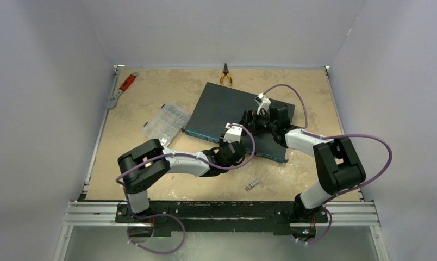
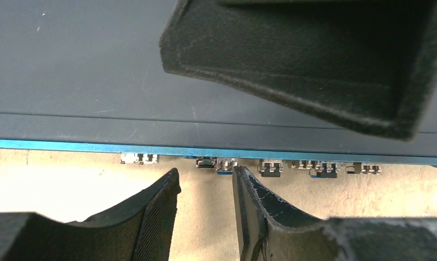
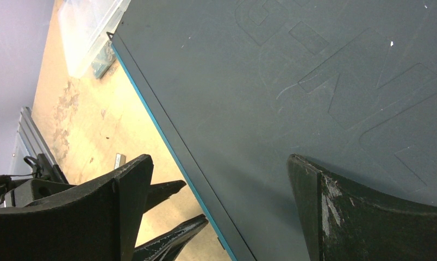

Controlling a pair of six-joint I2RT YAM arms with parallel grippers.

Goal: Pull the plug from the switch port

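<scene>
The dark switch (image 1: 222, 103) lies slanted on the bench, its blue front edge (image 2: 97, 145) crossing the left wrist view. Along that edge several small plugs stick out, among them a metallic plug (image 2: 226, 165) and a black-ended plug (image 2: 270, 168). My left gripper is part open in front of the edge, its right fingertip near the metallic plug; nothing shows between its fingers. Over the switch's top, my right gripper is open and empty, its fingers (image 3: 135, 190) wide apart. The top view hides the plugs under the left arm.
A clear compartment box (image 1: 167, 122) stands left of the switch. Pliers (image 1: 225, 75) lie behind it, an orange-handled tool (image 1: 122, 89) at the back left. A small metal piece (image 1: 252, 185) rests on the free front bench.
</scene>
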